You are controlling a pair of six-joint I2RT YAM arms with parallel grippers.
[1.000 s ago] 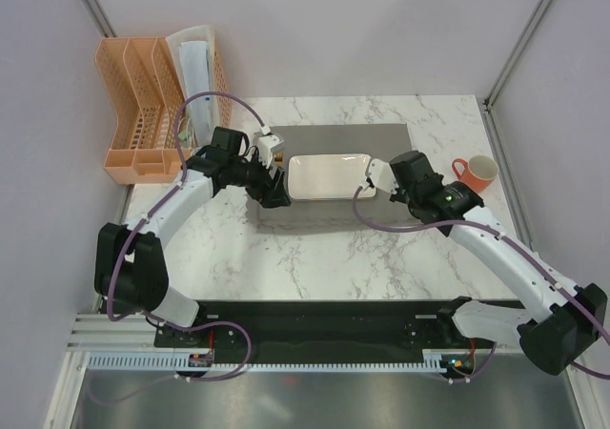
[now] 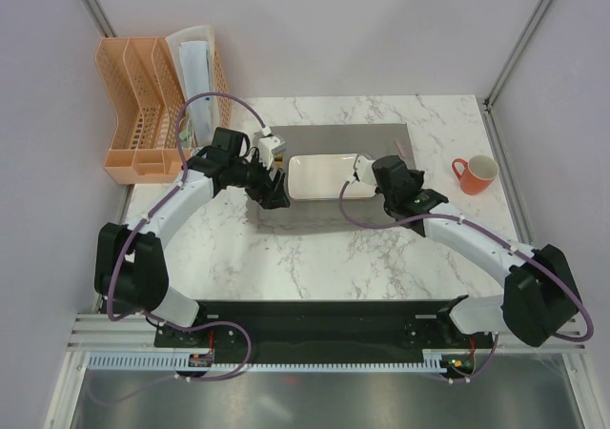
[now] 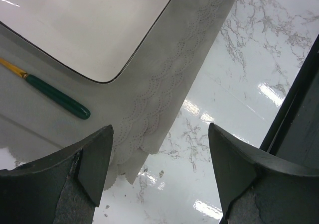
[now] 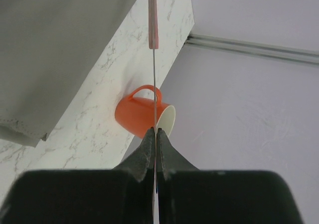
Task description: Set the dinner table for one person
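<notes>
A white rectangular plate (image 2: 329, 176) with a dark rim lies on the grey placemat (image 2: 334, 138). In the left wrist view a utensil with a green handle (image 3: 57, 95) and gold neck lies on the mat left of the plate. My left gripper stands open above the mat's near left edge, nothing between its fingers. On the mat's right side, my right gripper is shut on a thin utensil with a pinkish end (image 4: 153, 27), seen edge-on; its kind is unclear. An orange cup (image 2: 476, 174) stands right of the mat, its handle towards the mat.
An orange slatted rack (image 2: 138, 105) stands at the back left, with pale blue-white items (image 2: 196, 81) in its right side. Bare marble table (image 2: 324, 267) shows in front of the mat. Walls bound both sides.
My right gripper and arm have moved a little to the left over the mat's right side. A pinkish utensil end now shows beyond it. The left arm has stayed still.
</notes>
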